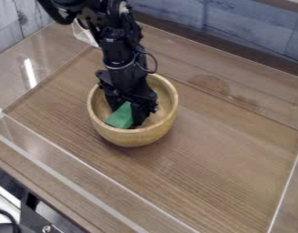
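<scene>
A tan bowl (144, 137) sits on the wooden table, a little left of centre in the camera view. A green object (119, 116) lies inside it, partly covered by my black gripper (126, 107), which reaches down from the top of the view into the bowl. The fingers are at the green object and look closed on it, though the contact is largely hidden by the gripper itself.
The wooden table (224, 155) is bare to the right and in front. A white item (86, 33) is at the back left by the wall. A dark cable shows at the bottom-left corner.
</scene>
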